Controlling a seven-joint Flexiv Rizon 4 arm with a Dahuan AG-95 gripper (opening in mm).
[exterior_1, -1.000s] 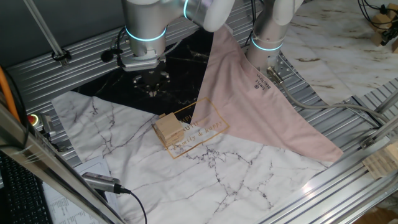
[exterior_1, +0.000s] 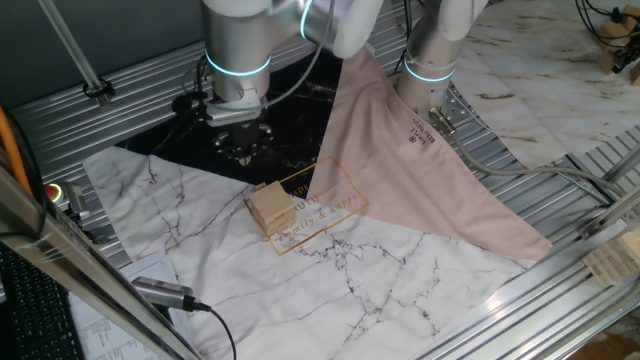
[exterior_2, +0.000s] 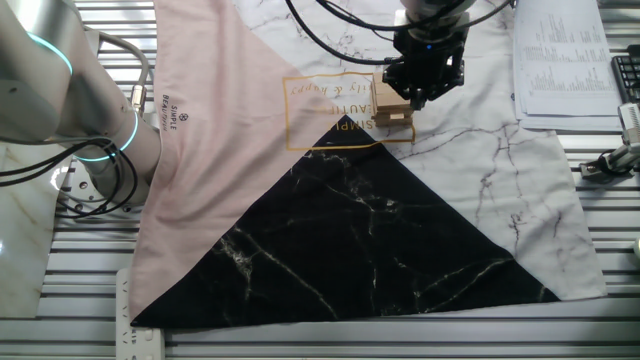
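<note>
Pale wooden blocks (exterior_1: 268, 208) sit close together as a small stack on the cloth, by the printed gold frame. In the second exterior view the stack of blocks (exterior_2: 393, 108) is partly covered by my dark gripper (exterior_2: 420, 100). The first exterior view puts the gripper (exterior_1: 245, 158) beyond the stack, above the black part of the cloth, pointing down. Its fingers are small and dark here, so how far apart they stand is unclear. No block shows between them.
A cloth in pink (exterior_1: 385, 150), black and white marble covers most of the slatted metal table. Papers (exterior_2: 565, 65) and a small cabled device (exterior_1: 165, 293) lie at one side. A metal post (exterior_1: 75, 240) rises at the near left. Bare cloth surrounds the stack.
The arm above the gripper has shifted slightly right and its wrist has tilted a little in the first exterior view. The blocks and cloth stay where they were.
</note>
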